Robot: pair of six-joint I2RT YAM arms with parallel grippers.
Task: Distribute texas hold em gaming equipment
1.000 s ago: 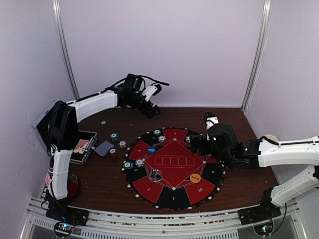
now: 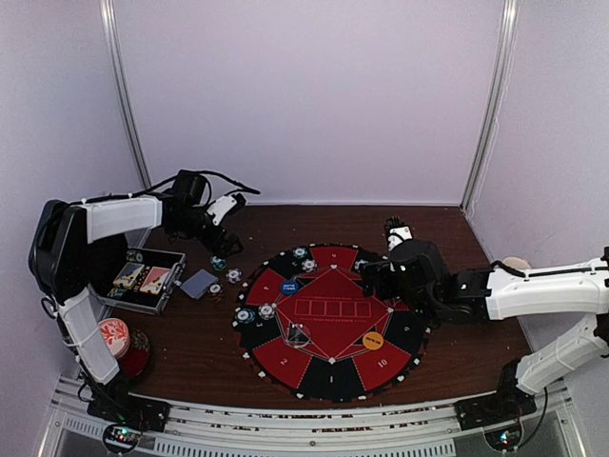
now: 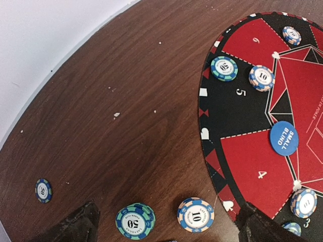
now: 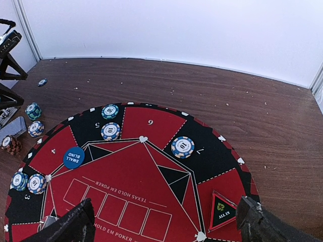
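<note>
My left gripper (image 2: 230,246) hovers open over the wood at the back left, close to the loose chips. Below it, in the left wrist view, lie a green 50 chip stack (image 3: 135,221) and a blue 10 chip stack (image 3: 196,215), with a lone 50 chip (image 3: 43,190) farther left. My right gripper stands open above the right part of the round red and black mat (image 4: 136,176). On the mat rest chips at place 5 (image 4: 110,131), a 10 chip (image 4: 182,146) at 7, a blue small blind disc (image 4: 74,157) and a triangular all-in marker (image 4: 222,210).
A silver case (image 2: 141,280) with its lid up stands at the left. A blue card deck (image 2: 199,283) lies between case and mat, brown chips (image 4: 12,144) beside it. The wood behind the mat is clear.
My left arm has swung left and its gripper has come down from the back middle towards the loose chips, hiding the lone chip from the top view. The right arm looks almost still.
</note>
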